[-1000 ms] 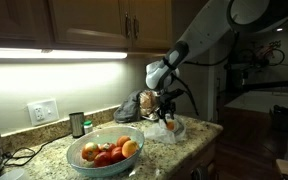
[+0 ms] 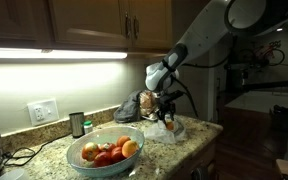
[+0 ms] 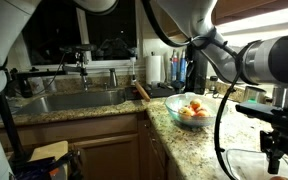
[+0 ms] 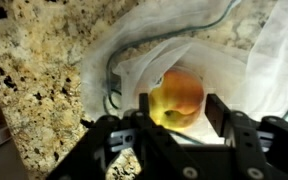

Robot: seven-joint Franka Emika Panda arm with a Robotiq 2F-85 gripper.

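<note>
In the wrist view a yellow-red round fruit lies on crumpled, translucent white wrapping with a dark green line along it. My gripper is over the fruit, its fingertips apart at either side of the fruit's lower part. Whether they touch it I cannot tell. From exterior view 1 the gripper points down at the white wrapping on the counter, with an orange patch of the fruit showing just below.
A large bowl of several fruits stands nearer the camera on the speckled counter. A backpack and a dark canister are by the wall. Beyond the counter in exterior view 2 is a sink.
The arm's gripper has lowered slightly in exterior view 1. The gripper stays close over the fruit, and the wrapping and bowl look unmoved.
</note>
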